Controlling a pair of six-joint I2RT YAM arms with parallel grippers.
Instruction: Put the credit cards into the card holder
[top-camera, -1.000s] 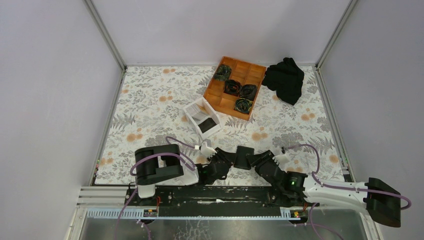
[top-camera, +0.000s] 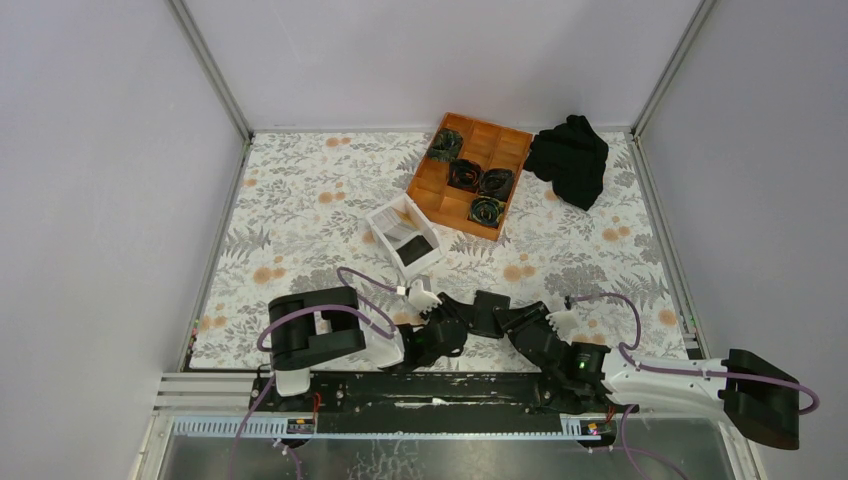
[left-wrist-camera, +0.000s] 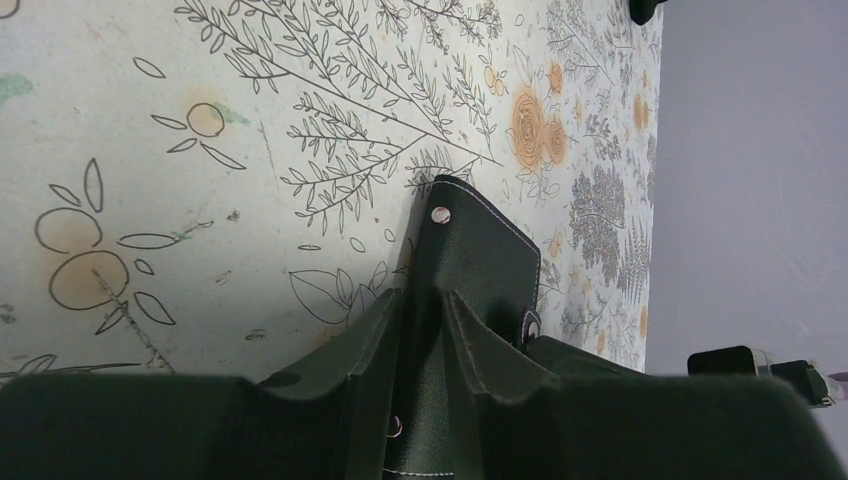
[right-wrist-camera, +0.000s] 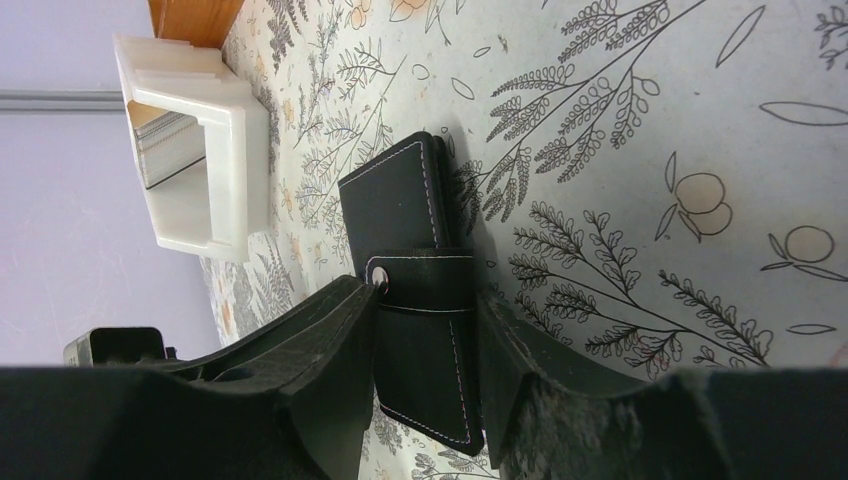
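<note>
The black card holder lies near the front edge of the table, with both grippers at it from opposite sides. In the left wrist view, my left gripper has its fingertips close together at the holder's edge; I cannot tell whether they grip it. My right gripper straddles the holder's snap flap, fingers apart. A white container holding card-like items stands behind the holder.
An orange compartment tray with coiled cables is at the back, beside a black cloth. The table is clear on both far sides.
Very little differs: the left and right arms have shifted slightly, while the holder stays in place.
</note>
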